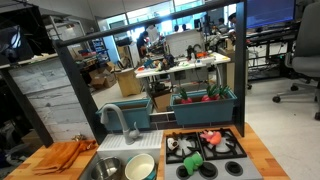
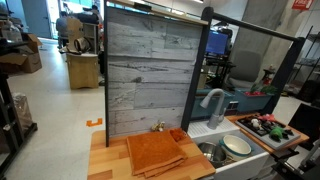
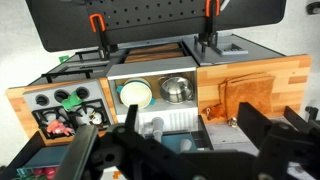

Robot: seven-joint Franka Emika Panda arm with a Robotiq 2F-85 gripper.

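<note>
My gripper is open above the toy kitchen, its dark fingers wide apart at the bottom of the wrist view with nothing between them. Beneath it are a pale, green-rimmed bowl (image 3: 135,94) and a steel pot (image 3: 177,90), side by side in the sink area. An orange cloth (image 3: 238,94) lies on the wooden counter; exterior view 2 shows this cloth (image 2: 153,151) folded in layers. On the stove (image 1: 224,164) rest a green toy (image 1: 193,161) and a pink toy (image 1: 210,136). In exterior view 1 the bowl (image 1: 140,167) is partly cut off by the lower edge.
A grey faucet (image 1: 119,120) rises behind the sink. Behind the stove stands a blue-green planter box (image 1: 203,109) with red and green items. Dark frame posts (image 1: 240,70) and a grey plank wall (image 2: 152,75) border the counter. Bare wood shows beside the cloth.
</note>
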